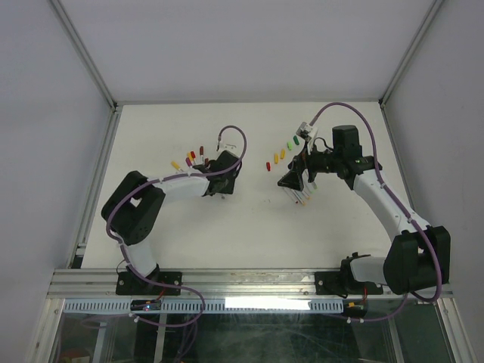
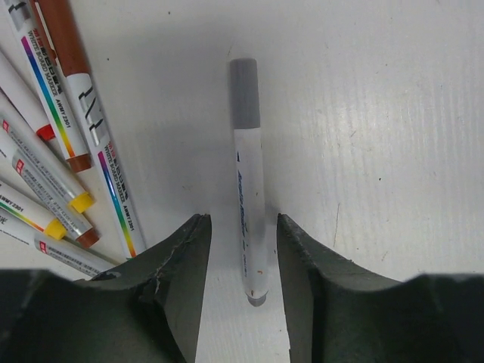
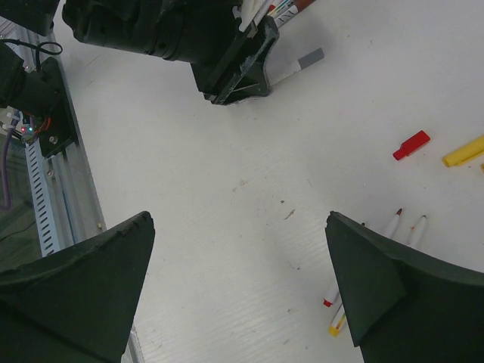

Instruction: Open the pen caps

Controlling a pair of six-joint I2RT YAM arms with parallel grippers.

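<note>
A grey-capped marker [image 2: 249,189] lies on the white table, between the fingertips of my open left gripper in the left wrist view; whether it is touched I cannot tell. Several other markers [image 2: 106,159] lie to its left. My right gripper is open over the table with nothing between its fingers. Beyond it lie a red cap [image 3: 411,144], yellow caps [image 3: 462,151] and uncapped markers [image 3: 389,228]. In the top view, red, yellow and green caps form a line beside the right gripper [image 1: 293,181].
The white table [image 1: 249,234] is clear between the two arms and toward the front. Metal rails border it. The left arm shows at the upper left of the right wrist view.
</note>
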